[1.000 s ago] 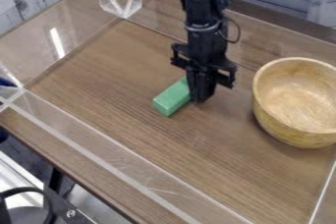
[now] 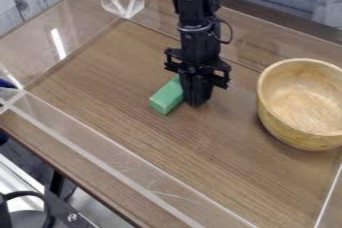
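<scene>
My black gripper (image 2: 195, 84) hangs down from the top of the camera view to the middle of the wooden table. A green block (image 2: 166, 97) lies on the table just left of and below it, its right end partly hidden by the gripper. The fingertips are dark and overlap one another; whether anything is between them is hard to see, and the gripper looks shut.
A large wooden bowl (image 2: 299, 107) stands at the right. A clear V-shaped plastic piece (image 2: 123, 2) is at the back left. Cables lie at the bottom left corner. The table (image 2: 94, 72) is otherwise clear at left and front.
The gripper has moved a little to the left, still covering the green block's right end. The block has shifted slightly left.
</scene>
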